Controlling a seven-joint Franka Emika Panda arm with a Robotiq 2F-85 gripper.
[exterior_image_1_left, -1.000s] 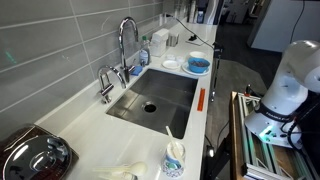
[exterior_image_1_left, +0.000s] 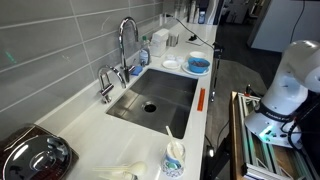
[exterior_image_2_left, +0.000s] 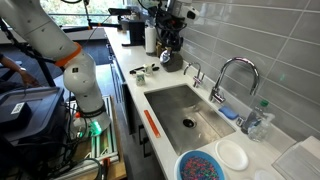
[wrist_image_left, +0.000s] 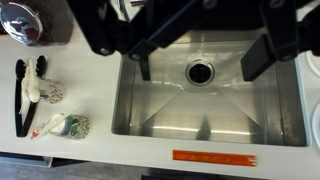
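In the wrist view my gripper is open, its two dark fingers (wrist_image_left: 257, 60) far apart with nothing between them. Beneath it shows the steel sink (wrist_image_left: 170, 105) with its round drain. Exterior view 2 has the gripper (exterior_image_2_left: 168, 42) high up near the back, above the counter. An orange-red strip (wrist_image_left: 214, 158) lies flat along the sink's front edge. Left of the sink in the wrist view stand two patterned cups, one (wrist_image_left: 76, 127) near the counter edge, the other (wrist_image_left: 54, 91) farther back, with pale utensils.
A dark lidded pot (exterior_image_1_left: 38, 155) stands by the wall. The tall faucet (exterior_image_1_left: 124, 45) rises behind the sink. Beyond it are bottles (exterior_image_1_left: 144, 52), a blue-filled bowl (exterior_image_1_left: 197, 65) and a white plate (exterior_image_1_left: 172, 64). Counter between pot and sink is mostly clear.
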